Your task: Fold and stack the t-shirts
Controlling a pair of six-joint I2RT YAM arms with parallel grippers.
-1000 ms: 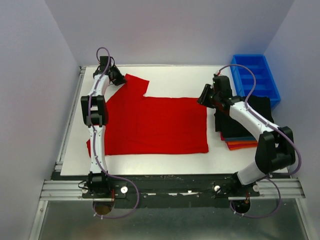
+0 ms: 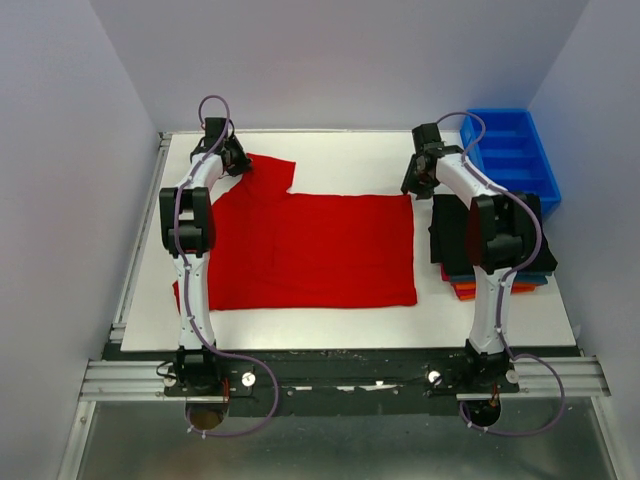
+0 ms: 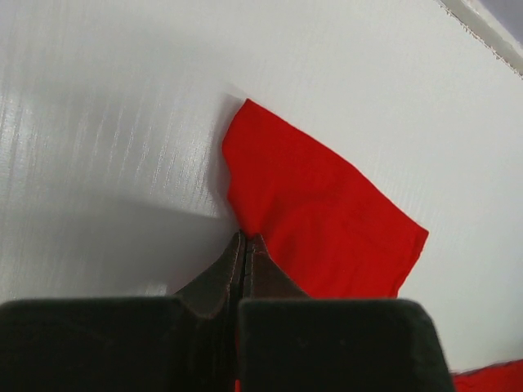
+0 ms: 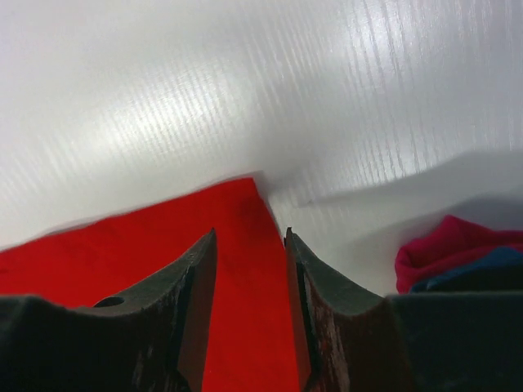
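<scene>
The red t-shirt (image 2: 315, 245) lies spread across the white table, mostly flat, its lower left corner sticking out past the left arm. At its upper left part, my left gripper (image 2: 246, 168) is shut, and in the left wrist view the edge of the red cloth (image 3: 327, 212) runs into the closed fingertips and looks pinched there. Over the shirt's upper right corner (image 4: 241, 200), my right gripper stands open; the corner lies between and just beyond its fingers, with nothing gripped. The left arm hides part of the shirt's left side.
A stack of folded shirts, black (image 2: 462, 240) on top with blue, red and orange below, stands at the right, partly under the right arm. Behind it is an empty blue bin (image 2: 515, 150). White table (image 2: 350, 165) is bare behind and in front of the red shirt.
The right arm has swung in, its open gripper turning and shifting slightly right over the shirt's corner. My left gripper moved slightly toward the front, and the cloth near it shifted a little.
</scene>
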